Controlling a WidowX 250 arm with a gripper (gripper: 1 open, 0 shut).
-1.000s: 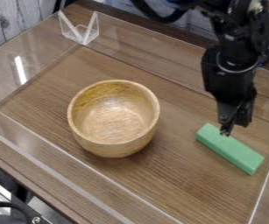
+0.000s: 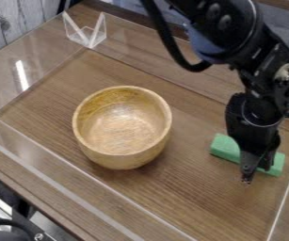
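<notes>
The black arm reaches down from the top right, and its gripper (image 2: 252,166) is low over a green rectangular block (image 2: 229,148) on the wooden table, covering the middle of it. The fingertips are at the block; whether they touch it or have anything between them is hard to tell.
A tan round bowl (image 2: 121,104) sits left of the block. A small clear object (image 2: 88,31) stands at the back left. The table (image 2: 134,198) is bare in front, with its edge along the left.
The gripper has moved down from above and behind the green block onto it. The block has turned a little, its right end now farther back.
</notes>
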